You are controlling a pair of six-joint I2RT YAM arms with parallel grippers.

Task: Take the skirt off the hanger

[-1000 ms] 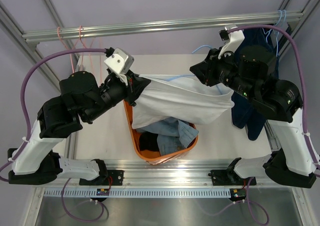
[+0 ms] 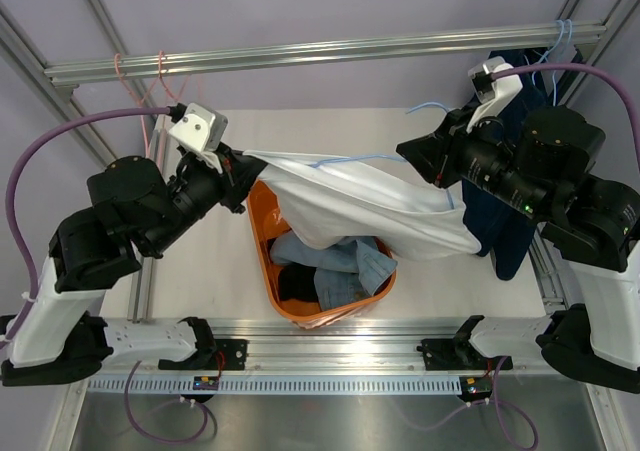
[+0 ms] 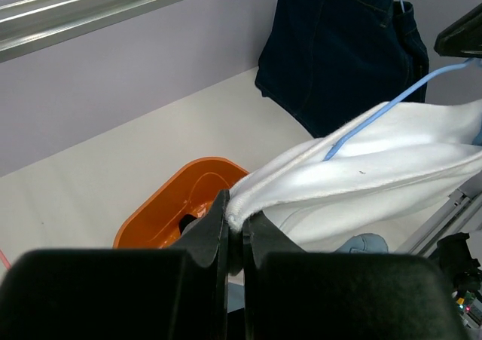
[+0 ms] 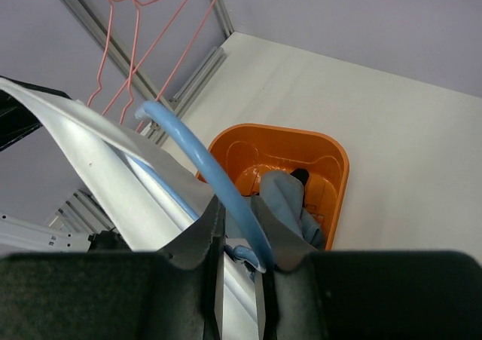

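The white skirt [image 2: 360,211] stretches between my two grippers, a blue hanger [image 2: 350,159] lying along its upper part, also seen inside the fabric in the left wrist view [image 3: 369,121]. My left gripper [image 2: 245,176] is shut on one end of the skirt's fabric, pinched between its fingers. My right gripper [image 2: 420,156] is at the hanger; in the right wrist view the blue hanger [image 4: 203,159] runs down between its fingers, with white fabric just below. Whether it grips the hanger tightly is unclear.
An orange bin [image 2: 272,281] with folded denim and dark cloth sits below the skirt. Dark jeans [image 3: 339,46] hang at the right of the metal rail [image 2: 330,51]; pink hangers [image 2: 135,91] hang at the left. Bare white board surrounds the bin.
My left gripper moved left, stretching the skirt's end with it.
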